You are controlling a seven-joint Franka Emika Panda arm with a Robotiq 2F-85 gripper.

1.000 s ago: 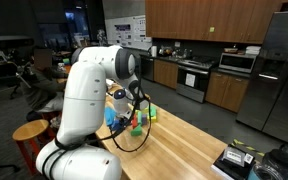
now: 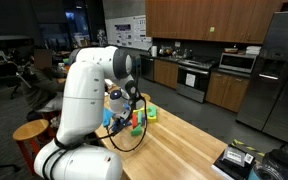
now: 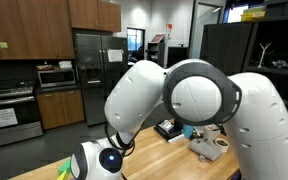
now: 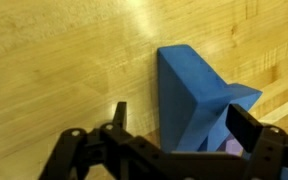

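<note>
A blue block (image 4: 189,80) with slanted faces lies on the wooden table under my gripper in the wrist view. My gripper is open, one of its dark fingers (image 4: 111,138) to the block's left and the other at its right. Whether either finger touches the block cannot be told. Behind the right finger, more blue surface (image 4: 245,96) shows, partly hidden. From the first exterior view, the gripper hangs low over the table's left part, among coloured blocks; the second exterior view hides it behind the arm.
Green blocks (image 2: 152,113) and a red piece (image 2: 135,119) stand close to the gripper's right. The table's middle (image 2: 179,145) is bare. Dark devices (image 2: 234,160) sit at its right end. A stool (image 2: 31,130) stands left of the table.
The arm's wrist has shifted slightly among the blocks over the last second. The surrounding blocks look unmoved.
</note>
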